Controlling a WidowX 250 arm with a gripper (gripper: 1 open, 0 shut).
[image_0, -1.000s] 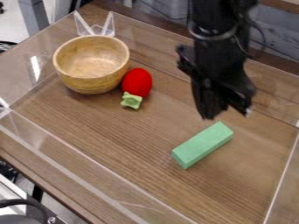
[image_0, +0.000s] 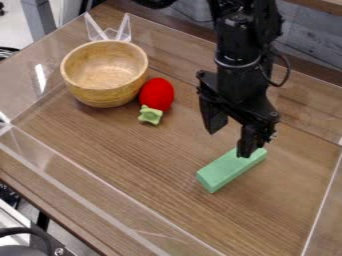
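My black gripper (image_0: 235, 132) hangs over the middle-right of the table, just above and behind a pale green block (image_0: 227, 174) lying at a slant. Whether its fingers are apart is hard to make out among the dark parts. A red rounded object (image_0: 156, 93) with a small light green piece (image_0: 150, 116) in front of it lies left of the arm.
A wooden bowl (image_0: 104, 72) stands at the upper left, with white pronged shapes behind it. The front left and right of the table are clear.
The arm and gripper have shifted slightly and now appear sharper, lower over the green block. The block, bowl and red object have not visibly moved.
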